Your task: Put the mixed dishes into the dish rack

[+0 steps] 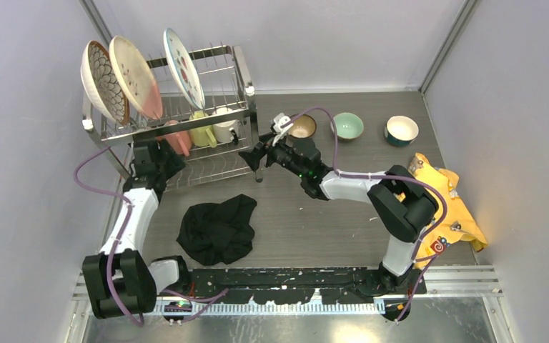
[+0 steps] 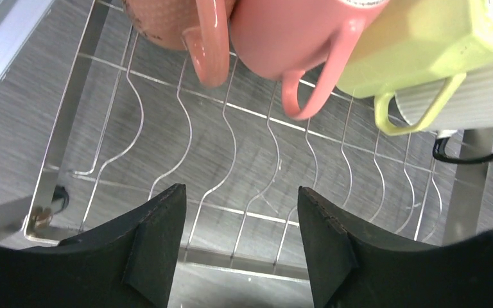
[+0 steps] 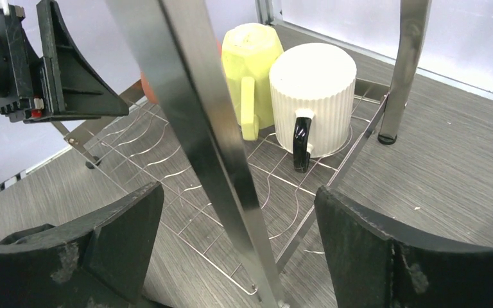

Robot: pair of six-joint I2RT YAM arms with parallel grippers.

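Note:
The steel dish rack (image 1: 240, 71) holds three plates or bowls (image 1: 134, 77) upright on top. On its lower shelf are pink mugs (image 2: 302, 38), a yellow-green mug (image 3: 250, 58) and a white ribbed mug (image 3: 311, 90) with a black handle. My left gripper is open above the empty front of that shelf, below the mug handles. My right gripper is open beside the rack's right front post, which shows between its fingers in the wrist view; contact cannot be told.
A brown bowl (image 1: 302, 128), a green bowl (image 1: 348, 126) and a cream-teal bowl (image 1: 402, 127) stand right of the rack. A black cloth (image 1: 214, 229) lies in front, a yellow cloth (image 1: 450, 207) far right. The middle floor is clear.

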